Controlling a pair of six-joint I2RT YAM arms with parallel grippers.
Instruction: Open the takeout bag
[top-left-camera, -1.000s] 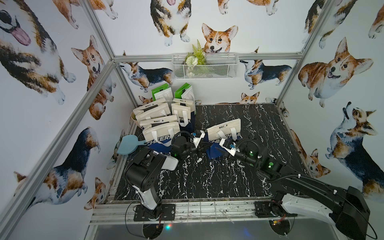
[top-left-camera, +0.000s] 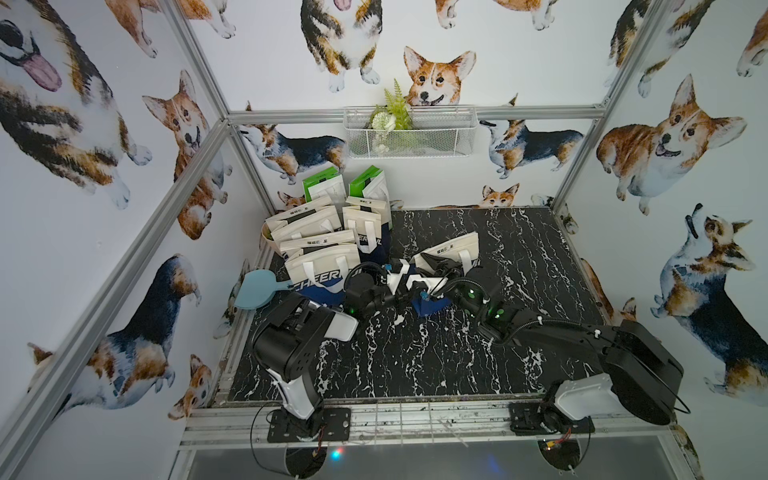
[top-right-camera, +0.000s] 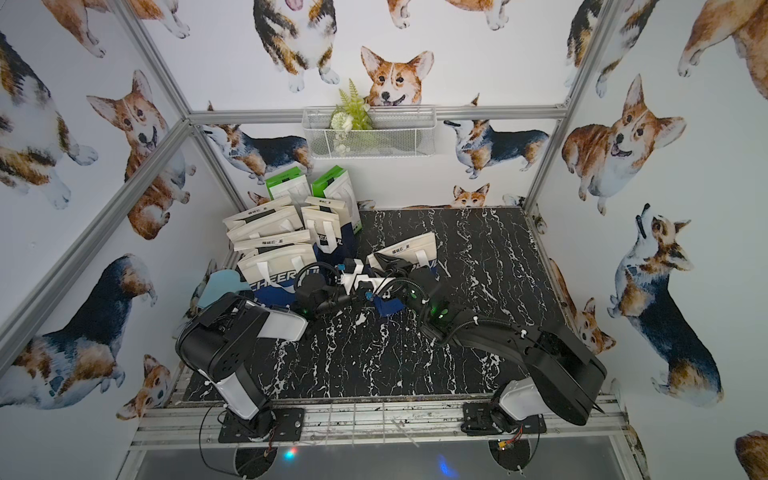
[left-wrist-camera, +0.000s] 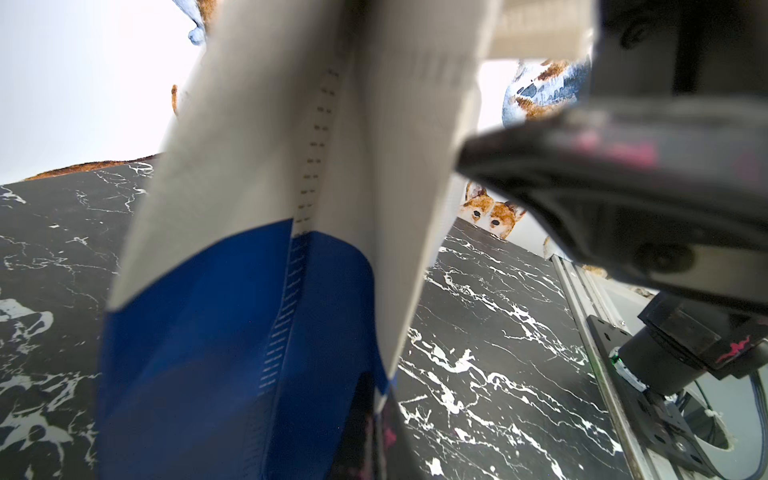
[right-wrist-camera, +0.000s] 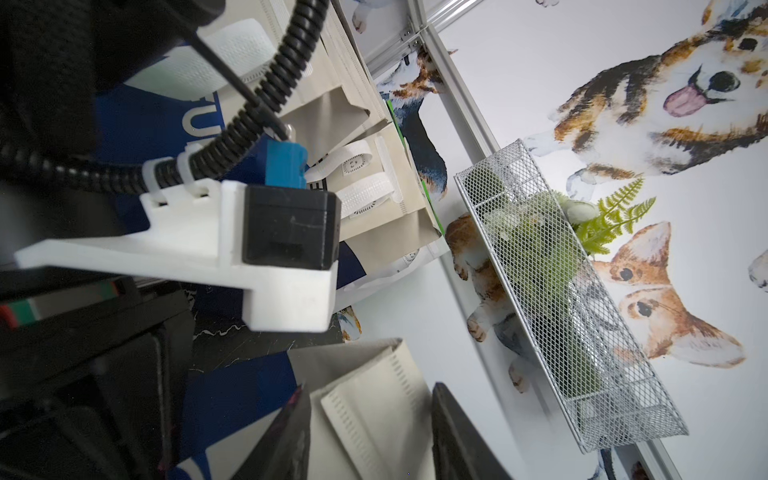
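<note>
The takeout bag (top-left-camera: 456, 249), cream above and blue below, stands mid-table with its side turned to the grippers. In the left wrist view its folded side gusset (left-wrist-camera: 296, 264) fills the middle. My left gripper is low at the bag, shut, with a thin edge of the bag running in between its fingertips. At the top, my right gripper is part open, and the bag's cream upper side (right-wrist-camera: 376, 400) lies between its fingers. One right finger (left-wrist-camera: 592, 176) shows beside the bag in the left wrist view; the other is hidden there.
Several similar bags (top-left-camera: 324, 260) stand packed at the left, close behind my left arm. A light blue paddle (top-left-camera: 257, 289) lies by the left wall. A wire basket (top-left-camera: 408, 142) hangs on the back wall. Right of the bag, the table (top-left-camera: 528, 264) is clear.
My right gripper has moved back and left to the bag's top, covering more of the bag from above. The left arm has barely moved.
</note>
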